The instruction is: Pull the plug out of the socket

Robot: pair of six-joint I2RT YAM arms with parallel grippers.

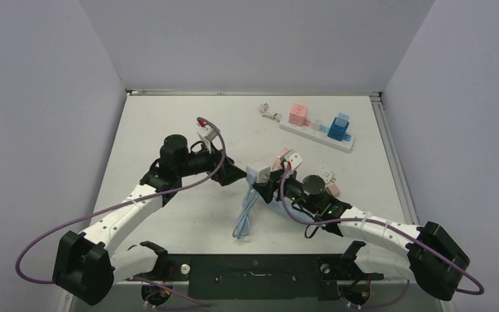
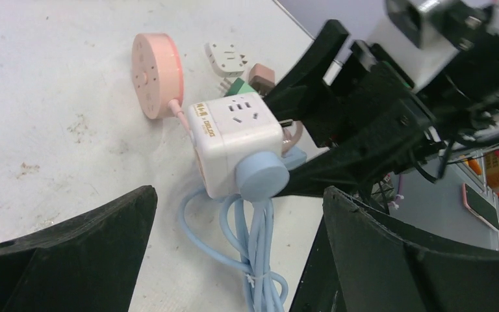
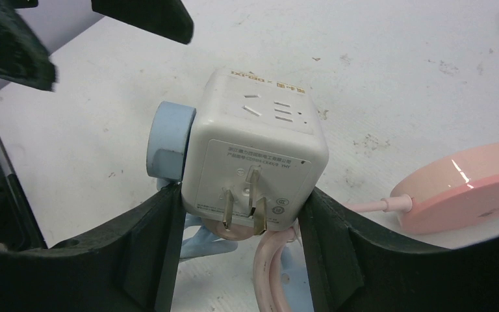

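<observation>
A white cube socket [image 2: 237, 140] hangs above the table, with my right gripper shut on its sides. A round light-blue plug [image 2: 262, 175] sits against one face of the cube, and its bundled blue cable [image 2: 258, 250] hangs below. Metal prongs [image 3: 253, 195] stick out of the face toward the right wrist camera. To the left of the cube, my left gripper is open with its fingers empty; it faces the blue plug across a gap. From above, the white cube [image 1: 258, 170] lies between both grippers.
A pink round reel [image 2: 157, 75] lies behind the cube, linked by a pink cord. A power strip [image 1: 315, 134] bearing a pink cube [image 1: 298, 114] and a blue block [image 1: 338, 128] stands at the back right. The table's left side is clear.
</observation>
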